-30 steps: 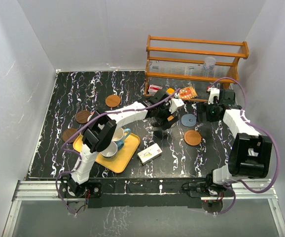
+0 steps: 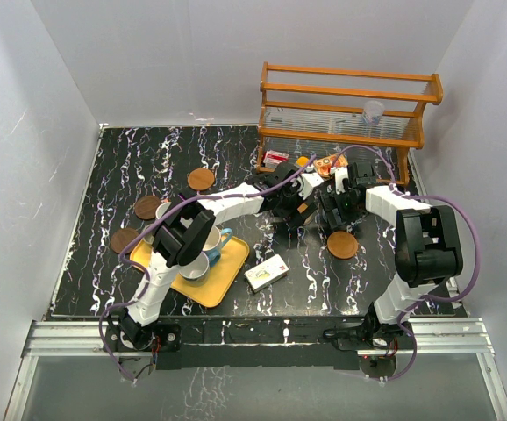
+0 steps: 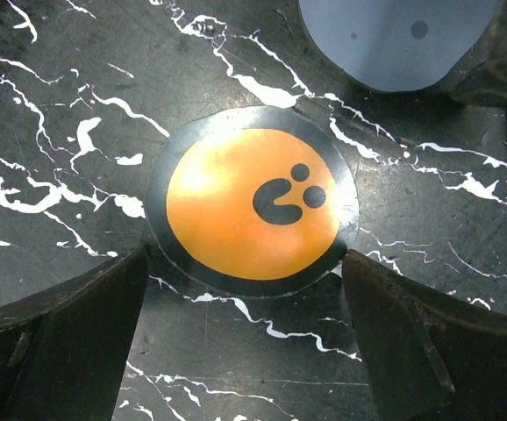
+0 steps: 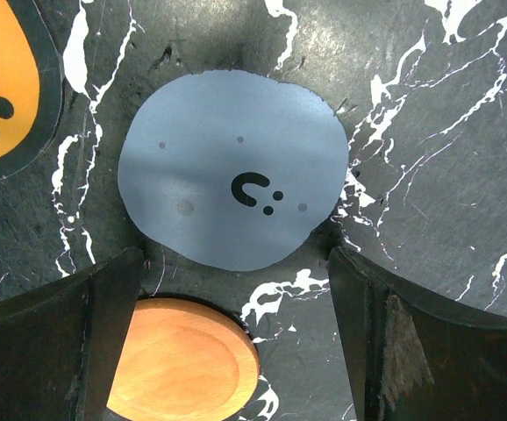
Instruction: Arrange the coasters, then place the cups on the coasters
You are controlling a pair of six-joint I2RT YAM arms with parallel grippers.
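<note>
An orange coaster with a dark rim [image 3: 227, 210] lies flat on the table in the left wrist view. My left gripper is open just over its near edge. In the right wrist view a grey-blue coaster [image 4: 210, 167] lies flat, with my right gripper at its near edge, fingers spread apart and nothing gripped. A plain wooden coaster [image 4: 183, 364] lies close in front of it. White and blue cups [image 2: 194, 268] stand in the yellow tray [image 2: 213, 296] at the left, partly hidden by my left arm.
A wooden rack [image 2: 350, 88] stands at the back, with small packets [image 2: 274, 159] by its foot. A white box [image 2: 266, 273] lies front centre. More brown coasters [image 2: 201, 179] lie at the left. The front right of the table is clear.
My right arm has swung left from the table's right side until its gripper covers the grey-blue coaster. The left arm has hardly moved.
</note>
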